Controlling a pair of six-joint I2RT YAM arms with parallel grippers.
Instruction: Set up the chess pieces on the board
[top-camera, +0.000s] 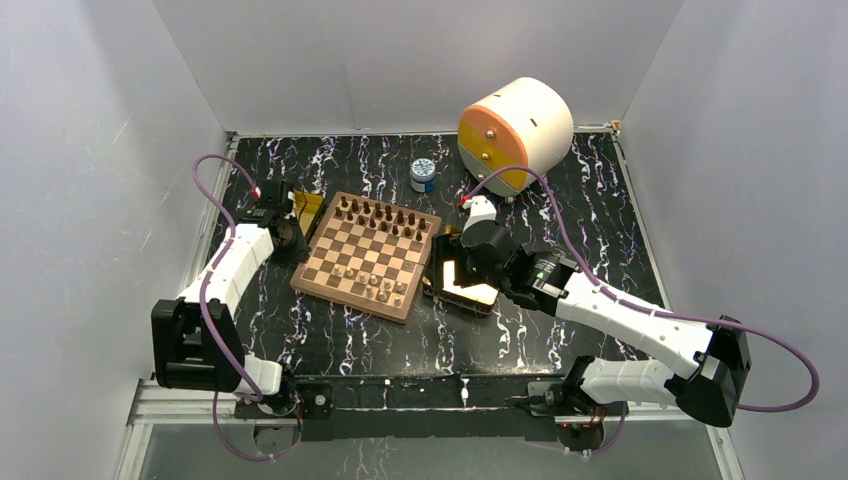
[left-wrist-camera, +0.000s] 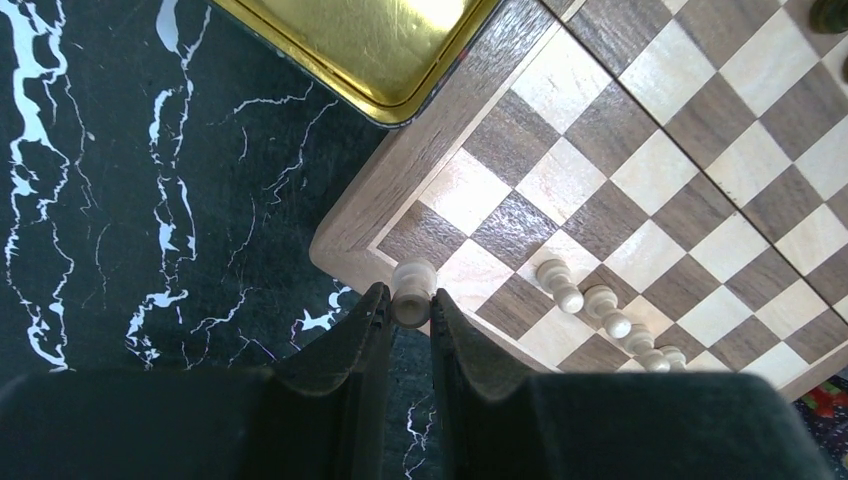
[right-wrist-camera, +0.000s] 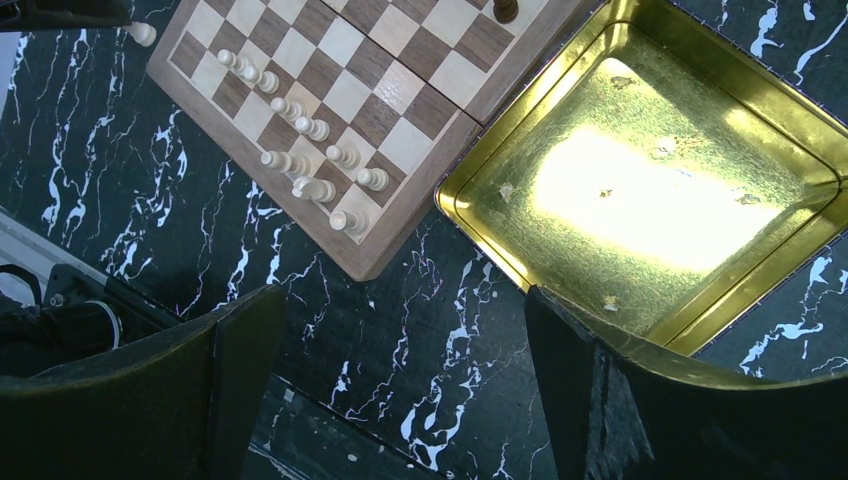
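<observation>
My left gripper holds a white piece (left-wrist-camera: 414, 285) between its fingertips, over the near-left corner of the wooden chessboard (top-camera: 362, 250). Several white pieces stand on the board's near side; in the right wrist view more white pieces (right-wrist-camera: 340, 156) fill its near-right end. Dark pieces (top-camera: 385, 220) stand in rows at the far side. My right gripper is open beside the board's right edge, by a gold tray (right-wrist-camera: 640, 170) that appears to hold no pieces.
A second gold tray (left-wrist-camera: 360, 50) lies left of the board. A blue-and-white jar (top-camera: 422, 176) and a large cream cylinder with orange-yellow front (top-camera: 515, 135) stand at the back. The right side of the table is mostly clear.
</observation>
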